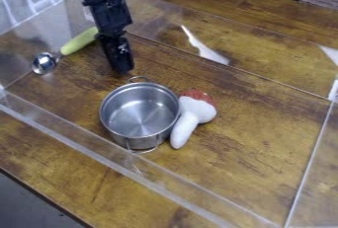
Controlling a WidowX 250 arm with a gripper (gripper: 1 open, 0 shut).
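My gripper (119, 60) hangs low over the wooden table at the upper left, behind a steel pot (138, 115). I cannot tell how far apart its fingers are; nothing shows clearly between them. To its left lies a steel ladle or spoon (45, 63) with a yellow-green handle (79, 41). Right of the pot lies a white object with a reddish top (192, 121), its shape like a rounded head on a handle.
Clear low walls border the work area (264, 133). A white reflection (205, 49) shows on the clear back wall. The right part of the table is free.
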